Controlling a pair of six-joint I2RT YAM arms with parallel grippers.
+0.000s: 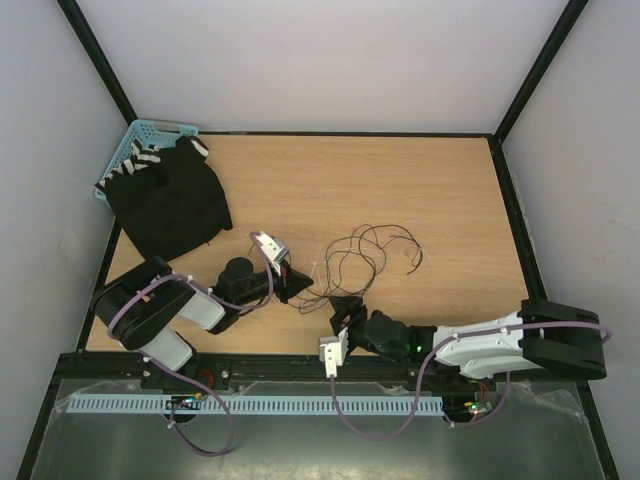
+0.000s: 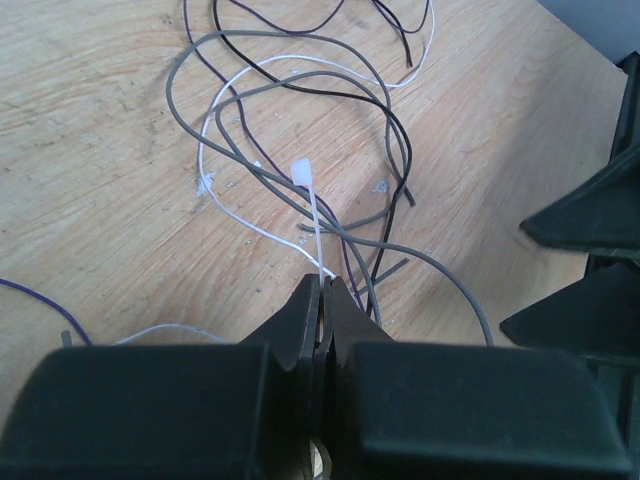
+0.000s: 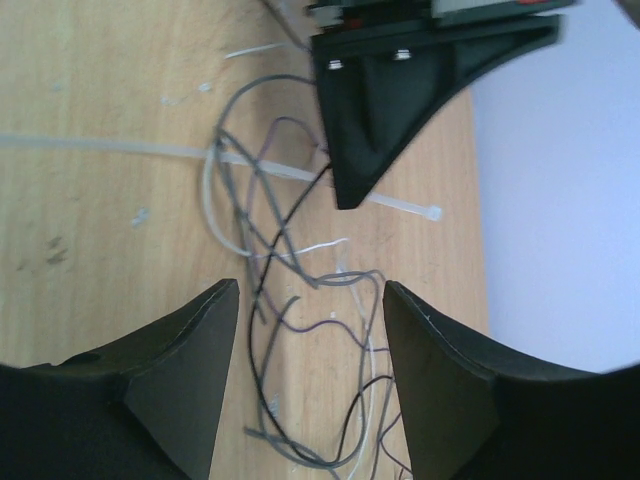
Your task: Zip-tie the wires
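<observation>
A loose tangle of grey, black, white and purple wires lies on the wooden table. My left gripper is shut on a thin white zip tie, whose small head points away over the wires. In the top view the left gripper is left of the tangle. My right gripper is open at the tangle's near side, its fingertips apart over the wires; its fingertips also show at the right of the left wrist view.
A blue basket with a black cloth draped over it sits at the back left. The back and right of the table are mostly clear. Walls bound the workspace.
</observation>
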